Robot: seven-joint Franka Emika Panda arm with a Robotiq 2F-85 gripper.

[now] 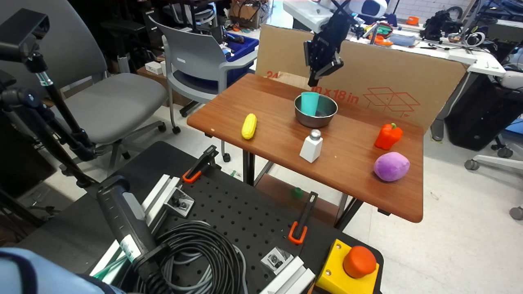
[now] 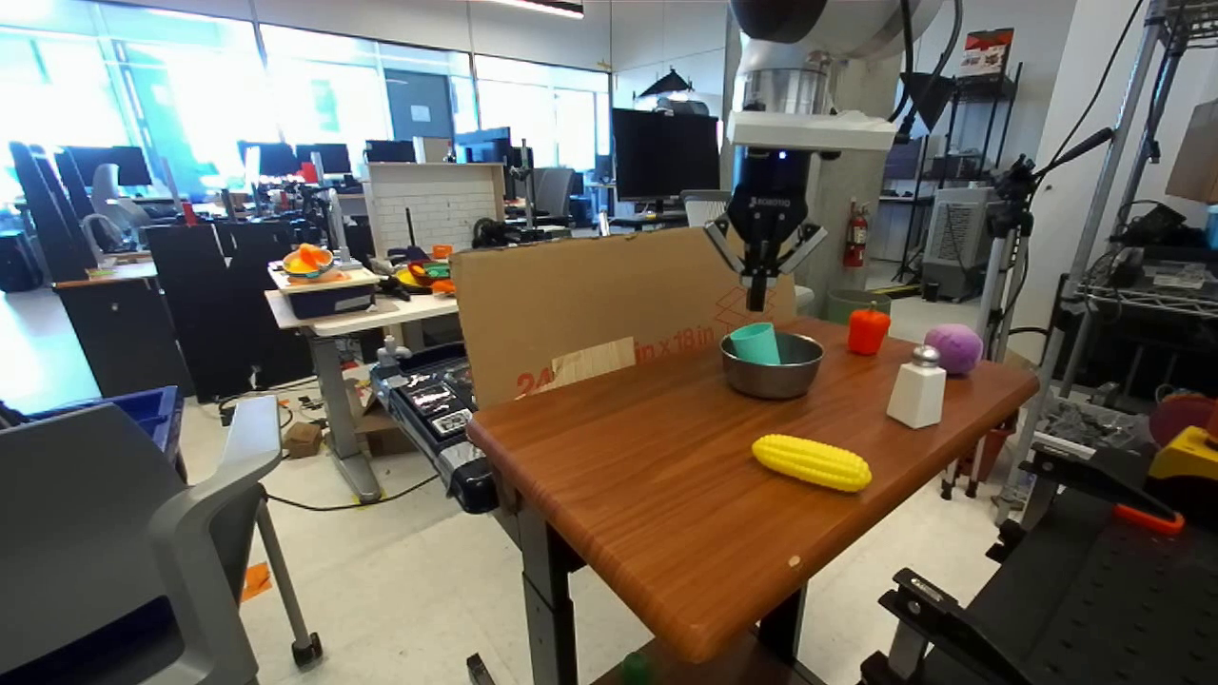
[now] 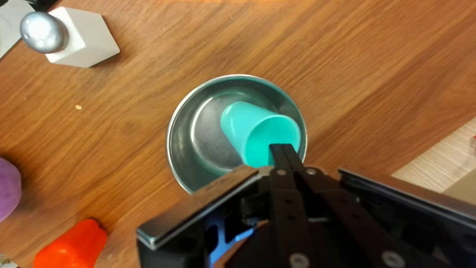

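A dark metal bowl (image 1: 321,122) stands on the wooden table, towards its back edge. Inside it a teal cup (image 3: 244,124) leans against the rim, its mouth tilted up. My gripper (image 2: 756,308) hangs above the bowl, clear of it and of the cup. In the wrist view its fingertips (image 3: 279,149) are pressed together and cover part of the cup's mouth from above. Nothing shows between them.
On the table a yellow corn cob (image 2: 812,461), a white shaker (image 1: 311,146), an orange-red pepper (image 1: 388,135) and a purple ball (image 1: 392,166) stand apart from the bowl. A cardboard sheet (image 1: 363,73) walls off the back edge.
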